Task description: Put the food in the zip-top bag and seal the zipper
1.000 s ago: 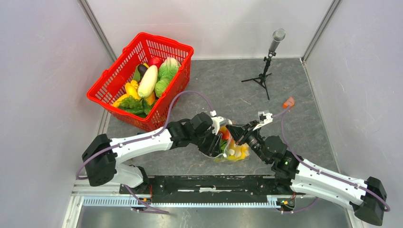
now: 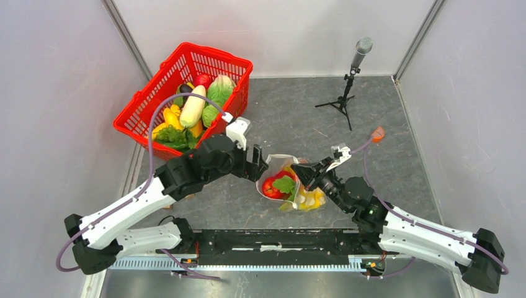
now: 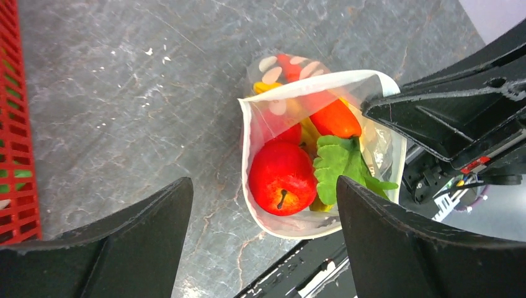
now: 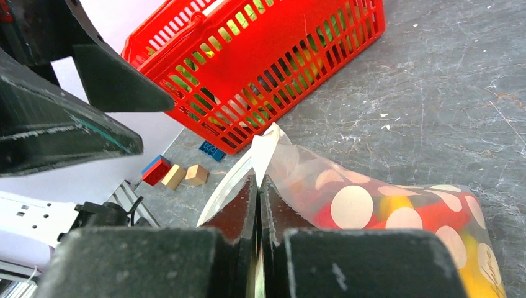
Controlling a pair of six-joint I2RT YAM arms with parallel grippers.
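The zip top bag (image 2: 279, 180) stands open on the grey floor, holding a red apple (image 3: 282, 177), a red pepper (image 3: 335, 118), green leaves (image 3: 347, 167) and yellow food; dotted panels show on its side. My right gripper is shut on the bag's white rim at the top corner. My left gripper is above and left of the bag, fingers spread apart, nothing between them.
A red basket (image 2: 139, 105) full of vegetables stands at the back left. A microphone stand (image 2: 344, 99) is at the back right. Small blocks (image 4: 197, 176) lie near the left side. The middle floor behind the bag is clear.
My left gripper has risen away from over the bag toward the upper left, uncovering the food inside. The right arm has barely moved.
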